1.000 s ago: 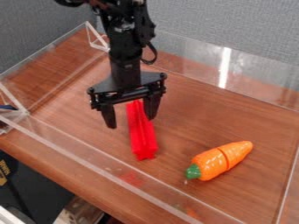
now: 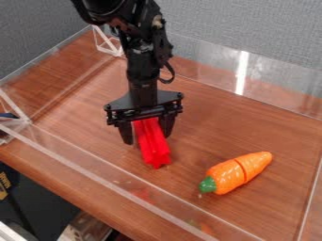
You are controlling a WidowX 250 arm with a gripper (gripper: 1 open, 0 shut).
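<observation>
The black gripper (image 2: 149, 128) points down over a long red block (image 2: 154, 149) lying on the wooden table, its fingers standing apart on either side of the block's far end, which the gripper partly hides. Whether the fingers touch the block cannot be told. An orange toy carrot (image 2: 236, 172) with a green top lies to the right, apart from the gripper.
Clear low walls (image 2: 277, 94) surround the wooden table (image 2: 227, 122). The table's back and right middle are bare. Beyond the front left edge is a dark area with some clutter.
The gripper has moved a little right and lower over the red block, whose near end sits slightly higher in the view. The carrot has not moved.
</observation>
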